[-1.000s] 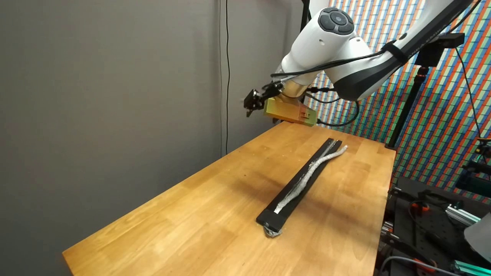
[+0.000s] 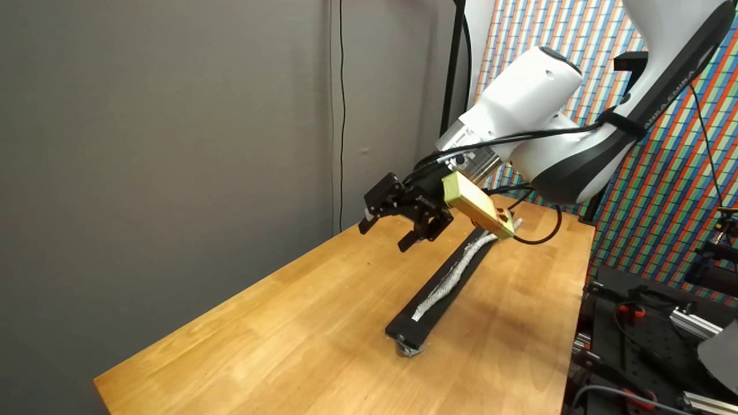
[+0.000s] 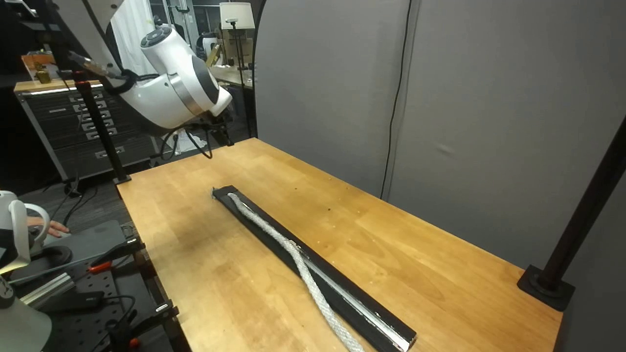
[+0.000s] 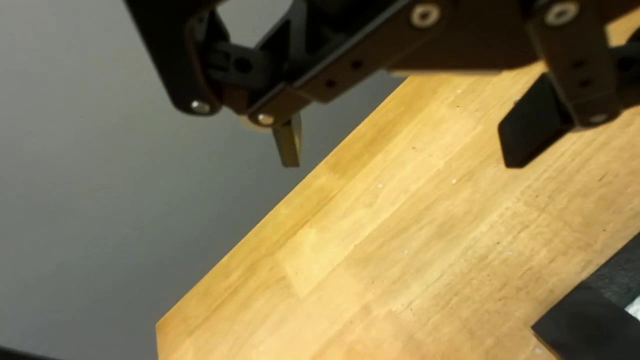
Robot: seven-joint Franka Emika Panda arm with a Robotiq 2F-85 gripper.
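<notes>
A grey-white braided rope (image 2: 451, 279) lies along a long black strip (image 2: 406, 320) on the wooden table. In exterior view 2, one end of the rope (image 3: 258, 221) rests on the strip (image 3: 276, 226), while its other half slants off the strip's side onto the wood and out of frame. A silvery line (image 3: 352, 302) runs down the strip there. My gripper (image 2: 387, 234) is over the table, to the wall side of the strip. Its fingers are spread, and only bare wood and a bit of the grey wall show between them in the wrist view (image 4: 405, 148). At that view's lower right is a corner of the strip (image 4: 591, 321).
Along the table's far side stands a grey wall panel (image 3: 469, 117). A black post (image 3: 546, 278) rises at one corner. Around the strip, the tabletop (image 2: 290, 332) is clear. Beside the table sits a dark cart (image 3: 88, 311) carrying tools.
My arm has come down and forward, toward the camera in exterior view 1, and its wrist has turned. The gripper now hangs lower over the table. Rope and strip have stayed put.
</notes>
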